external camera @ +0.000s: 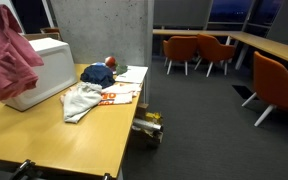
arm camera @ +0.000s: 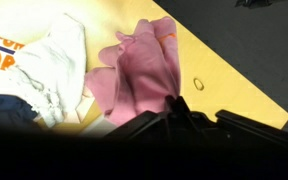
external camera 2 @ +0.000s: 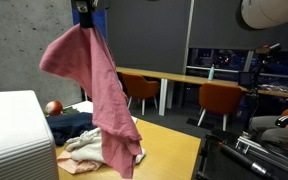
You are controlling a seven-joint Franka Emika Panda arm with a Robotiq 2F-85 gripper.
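Observation:
A pink cloth (external camera 2: 92,72) hangs from my gripper (external camera 2: 87,18), which is shut on it high above the table. In exterior view 1 the cloth (external camera: 6,55) is at the far left edge, in front of the white box, and the gripper is out of frame. The wrist view has the cloth (arm camera: 147,70) bunched below the gripper, its fingertips meeting at the fabric. A white cloth (external camera: 82,102) and a dark blue cloth (external camera: 97,75) lie on the table.
The white box (external camera: 44,75) stands at the table's left. White sheets with orange print (external camera: 121,93) lie by the cloths, a red ball-like object (external camera: 110,61) behind them. The front of the yellow table (external camera: 74,143) is clear.

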